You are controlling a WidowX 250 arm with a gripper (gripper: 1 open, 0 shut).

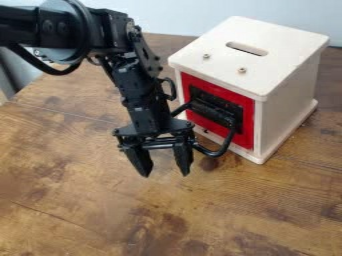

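My black gripper (160, 160) hangs above the wooden table in front and to the left of a pale wooden box (281, 70), its two fingers pointing down and apart, with nothing visible between them. The box has a slot in its flat top and a red front panel (246, 135) carrying a black fitting (215, 108) with a curved handle, partly hidden behind the arm.
The brown wooden table (120, 220) is clear in the foreground and at the right. Its left edge meets a pale background behind the arm.
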